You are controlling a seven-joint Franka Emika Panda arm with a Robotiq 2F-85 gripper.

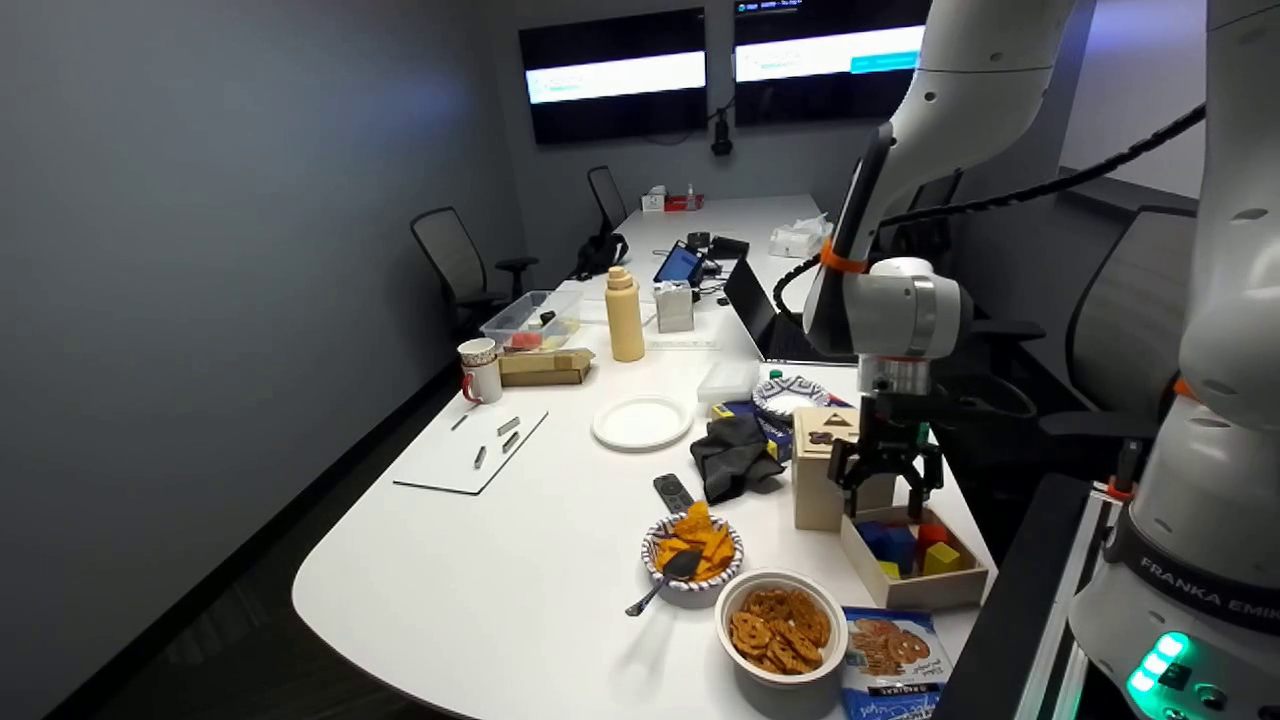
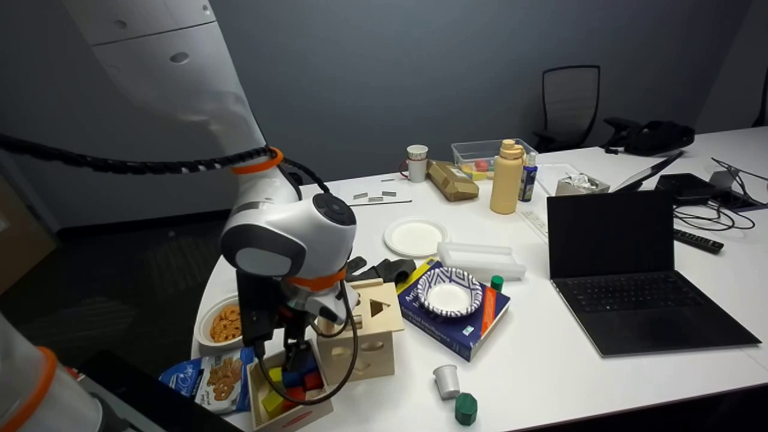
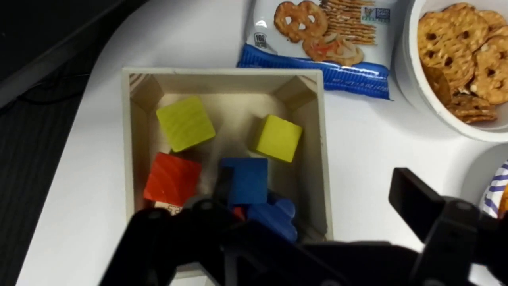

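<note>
My gripper (image 1: 884,498) stands open above the back part of a shallow wooden box (image 1: 948,590), nothing between its fingers. In the wrist view two yellow blocks (image 3: 185,123), a red block (image 3: 172,178) and a blue block (image 3: 251,181) lie inside that box. A rounded blue piece (image 3: 276,219) is partly covered by the dark gripper. One finger (image 3: 414,202) reaches over the table to the right of the box, while the other covers the area beside the blue block. Right behind the box is a wooden shape-sorter cube (image 2: 367,356) with cut-out holes in its lid.
A pretzel bag (image 1: 894,662) and a bowl of pretzels (image 1: 780,626) stand close to the box, with a bowl of chips (image 1: 693,548) farther left. A silver cup (image 2: 447,381) and a green block (image 2: 465,408) are beyond the cube. The table's left side holds a white board with small pieces on it, a mug, a cardboard box and a plastic bin.
</note>
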